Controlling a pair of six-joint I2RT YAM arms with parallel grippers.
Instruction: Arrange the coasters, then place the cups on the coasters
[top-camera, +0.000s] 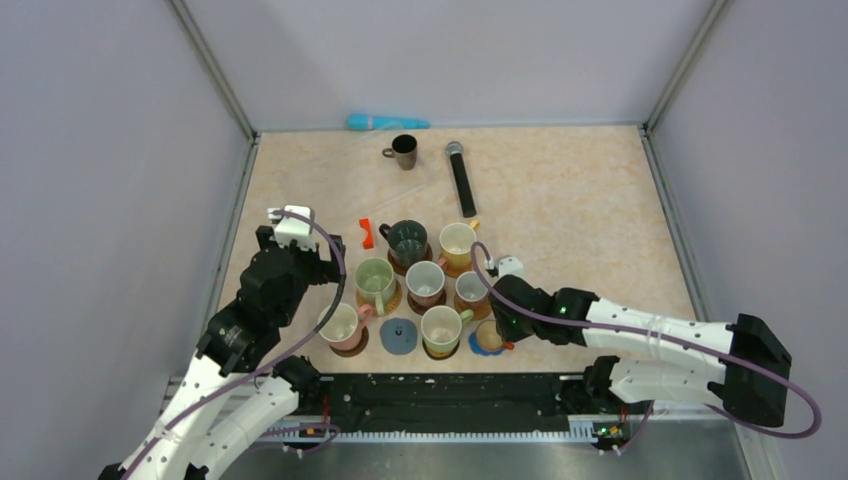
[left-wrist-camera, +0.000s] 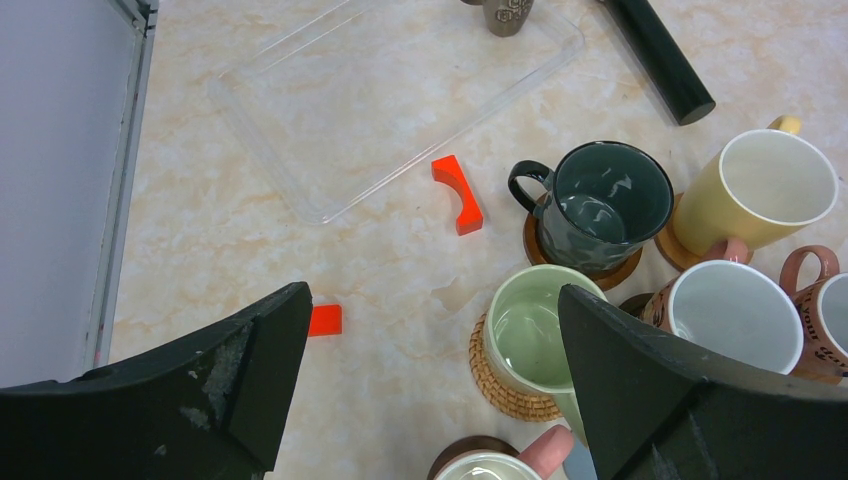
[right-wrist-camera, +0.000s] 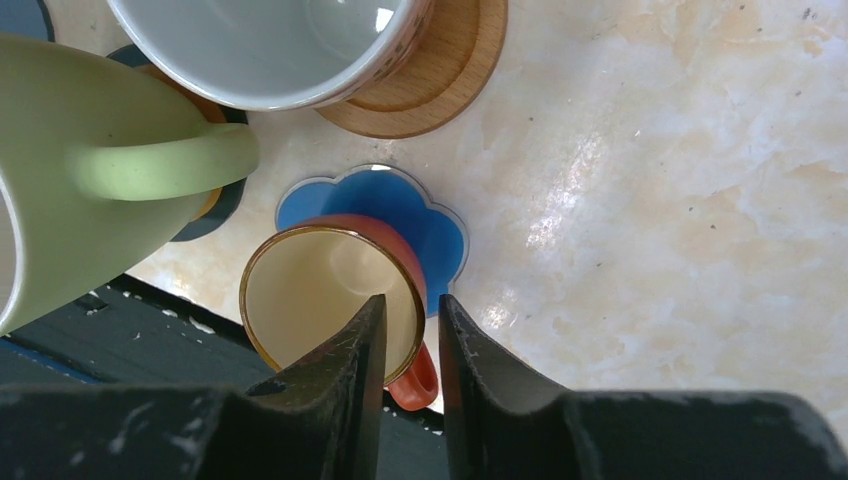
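Note:
A red cup (right-wrist-camera: 333, 285) with a cream inside and gold rim stands on the blue cloud-shaped coaster (right-wrist-camera: 437, 235), covering part of it, its handle pointing to the lower right in the right wrist view. Around the cup's wall are the fingers of my right gripper: one over the cup's mouth, the other just outside the rim. A gap shows between them, and firm contact is not visible. From above, the same cup (top-camera: 490, 335) sits at the table's front edge. My left gripper is wide open at the left, nothing held between its fingers.
Several cups on coasters crowd close by, including a green-handled cup (top-camera: 441, 326) and a white cup (top-camera: 472, 288). A grey disc (top-camera: 398, 336) lies among them. At the back are a microphone (top-camera: 461, 180) and a dark mug (top-camera: 403, 151). The table's right side is clear.

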